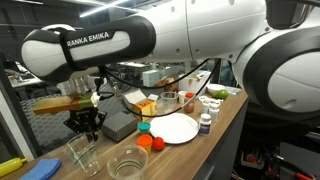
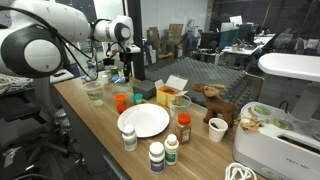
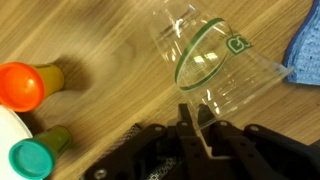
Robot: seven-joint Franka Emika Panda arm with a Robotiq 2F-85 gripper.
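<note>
A clear plastic cup with a green logo and band (image 3: 222, 62) hangs from my gripper, which is shut on its wall near one edge. Seen in exterior view 1, this held cup (image 1: 83, 157) is low over the left end of the wooden table, leaning a little, with the gripper (image 1: 92, 133) above it. Whether its base touches the wood, I cannot tell. A second clear cup (image 1: 128, 163) stands closer to the camera, just to the right; exterior view 2 shows a clear cup (image 2: 96, 95) by the table edge.
Orange (image 3: 22, 86) and teal (image 3: 32, 158) small containers stand near the gripper, beside a white plate (image 2: 146, 119). A blue cloth (image 3: 305, 50) lies on the other side. Bottles, a yellow box (image 2: 172, 88) and a brown plush toy (image 2: 212, 102) occupy the table farther along.
</note>
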